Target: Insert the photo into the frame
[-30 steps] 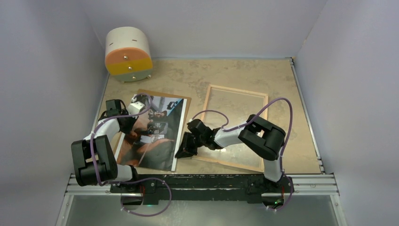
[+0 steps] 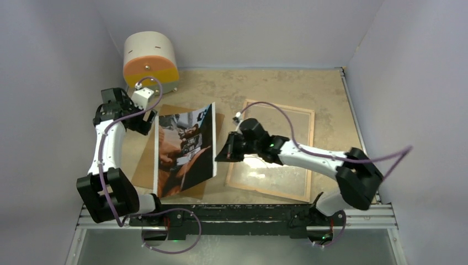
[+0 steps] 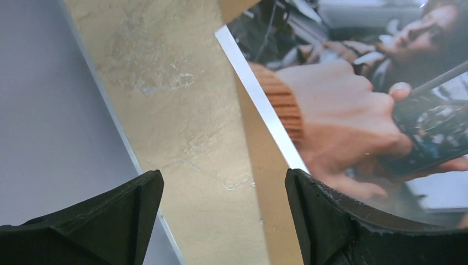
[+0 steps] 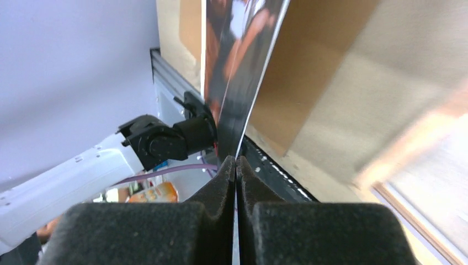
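The photo [image 2: 187, 149], a glossy print with white side borders, is lifted on its right side and bowed above a brown board [image 2: 144, 165]. My right gripper [image 2: 219, 159] is shut on its right white edge near the front; in the right wrist view, the photo [image 4: 243, 61] runs up from the fingertips. Near the photo's left border, my left gripper [image 2: 149, 122] stands open, apart from it. Only bare table and the board's edge show between its fingers in the left wrist view. The wooden frame [image 2: 313, 132] lies flat to the right, partly covered by my right arm.
A small drawer cabinet [image 2: 149, 55] stands at the back left. Grey walls [image 2: 430, 110] close in the sides and back. Bare table [image 2: 259, 83] stretches behind the frame and along its right side.
The photo's right side has risen off the board. My right gripper moved up and back with that edge. The left gripper has opened, risen and shifted back and left, away from the photo.
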